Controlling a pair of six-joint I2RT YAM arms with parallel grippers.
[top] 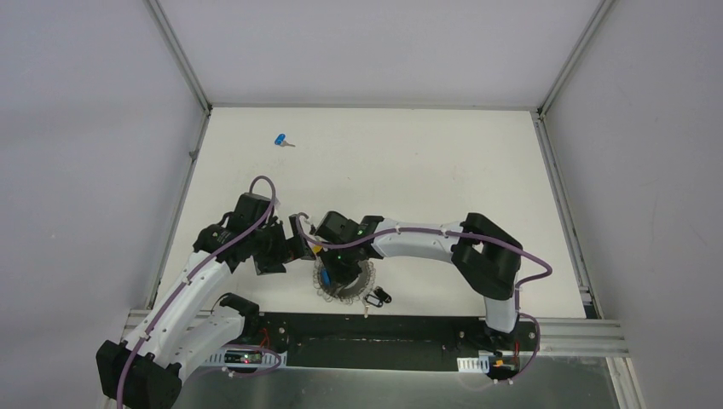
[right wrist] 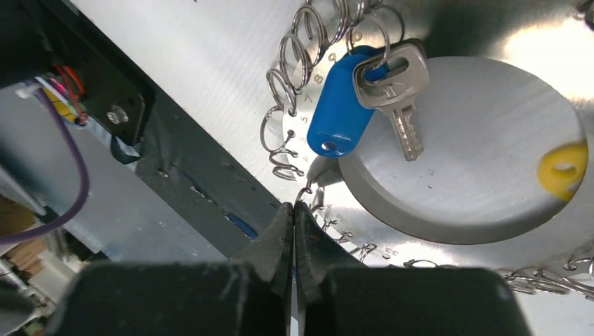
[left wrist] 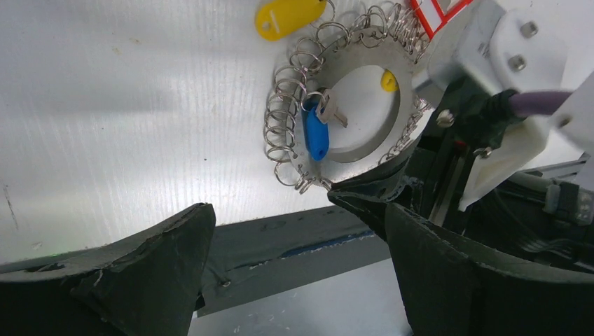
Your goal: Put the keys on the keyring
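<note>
The round metal keyring plate [top: 362, 289] [right wrist: 462, 231] carries small wire rings round its edge. A blue-tagged key [left wrist: 317, 136] [right wrist: 401, 117] lies on it, with a ring through the key's head; a yellow piece [right wrist: 560, 168] shows inside the centre hole. My right gripper is shut with nothing visible between its fingers, low at the plate's rim. My left gripper stands open to the left of the plate. A yellow tag [left wrist: 287, 15] lies beside the plate.
Another blue-tagged key [top: 280, 141] lies at the back left. Small dark objects [top: 382, 295] lie right of the plate near the table's front edge. The back of the table is clear but for the blue-tagged key at the left.
</note>
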